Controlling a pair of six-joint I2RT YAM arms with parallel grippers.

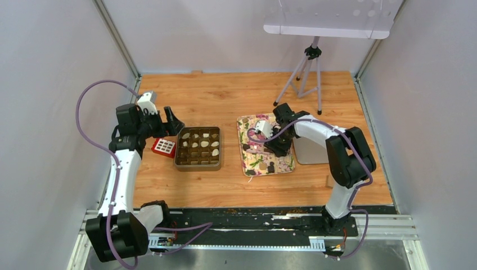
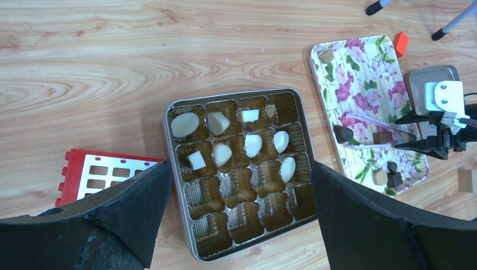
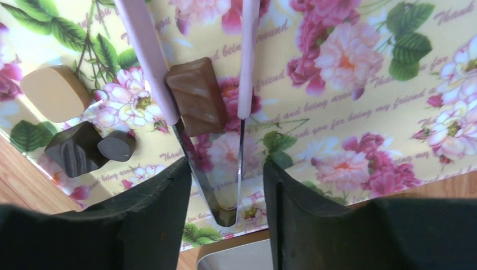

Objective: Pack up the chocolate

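A brown chocolate (image 3: 197, 97) lies on the flowered tray (image 2: 337, 73), between the pink-tipped arms of the tongs (image 3: 246, 62) and close against the left one. My right gripper is open around the rear part of the tongs, its fingers (image 3: 174, 194) standing either side of the metal arms. A clear gap shows on the right; whether the left finger touches cannot be told. The compartment box (image 2: 171, 169) holds several pale pieces in its far rows, with its near compartments empty. My left gripper hangs open above this box, holding nothing.
Other chocolates on the tray include a beige one (image 3: 55, 93) and a dark one (image 3: 76, 149). A red-and-white holder (image 1: 164, 147) stands left of the box. A grey lid-like tray (image 1: 309, 151) lies right of the flowered tray. Clear table stretches in front of the box.
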